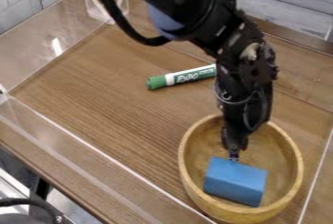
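Note:
My black gripper (235,150) reaches down into the back of a round wooden bowl (196,160) at the lower right. A blue block (235,183) lies in the front of the bowl, below my fingertips. The fingers are dark and close together, and I cannot make out clearly what, if anything, is between them.
A green Expo marker (182,77) lies on the wooden table (92,101) behind and left of the bowl. The left part of the table is clear, with clear plastic edging along its side. Black cables show at the bottom left.

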